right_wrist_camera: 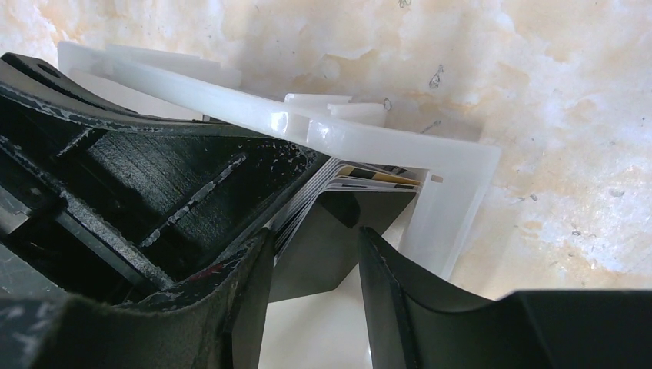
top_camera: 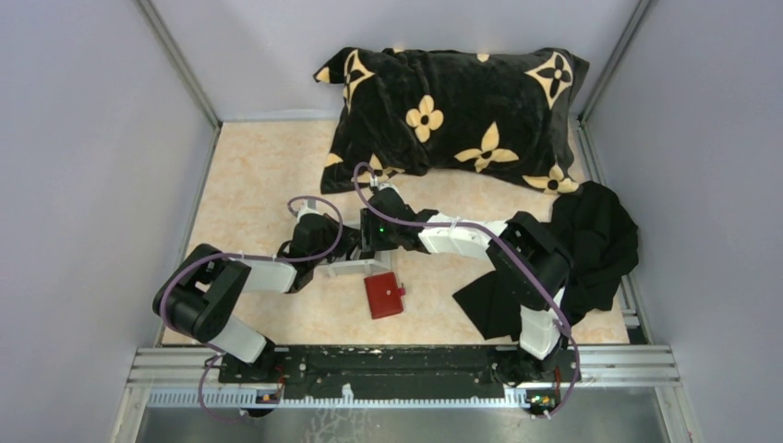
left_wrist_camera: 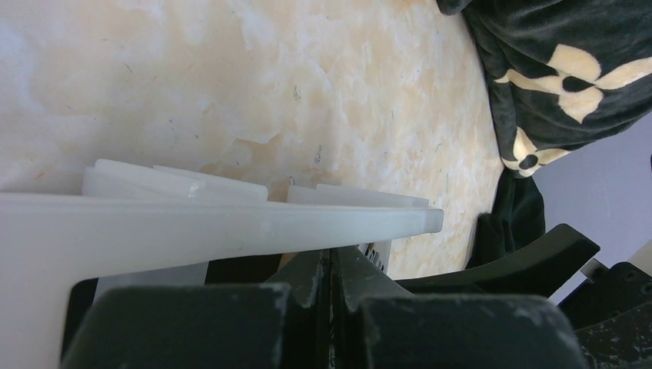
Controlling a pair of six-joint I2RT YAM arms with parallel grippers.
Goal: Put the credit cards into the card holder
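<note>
A white box (top_camera: 360, 268) holds several cards, seen on edge as a stack (right_wrist_camera: 377, 184) with a dark card face (right_wrist_camera: 323, 246) at the front. My left gripper is shut inside the box; in the right wrist view, its black body (right_wrist_camera: 169, 177) lies against the stack's left side. No card shows clearly between its fingers. My right gripper is open over the dark card, its fingertips apart and nothing gripped. The closed red card holder (top_camera: 384, 295) lies flat on the table just in front of the box.
A black patterned pillow (top_camera: 462, 120) fills the back of the table. Dark cloth (top_camera: 591, 249) lies at the right. Bare table (top_camera: 425, 295) shows right of the card holder, and more is clear at the back left.
</note>
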